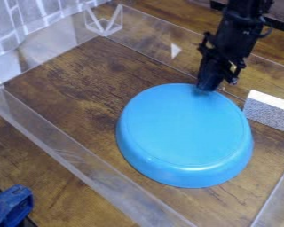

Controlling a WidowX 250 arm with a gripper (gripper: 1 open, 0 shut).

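A blue round object (184,137), like an upturned lid or dish, lies on the wooden floor of the tray in the middle of the camera view. My black gripper (209,82) reaches in from the top right, its tip low at the far rim of the blue object, and appears shut. Whether it touches the rim is hard to tell.
A pale speckled block (270,113) lies right of the blue object. A dark blue item (7,207) is at the lower left. Clear walls edge the wooden area; its left part is bare. White cloth (8,35) is at the upper left.
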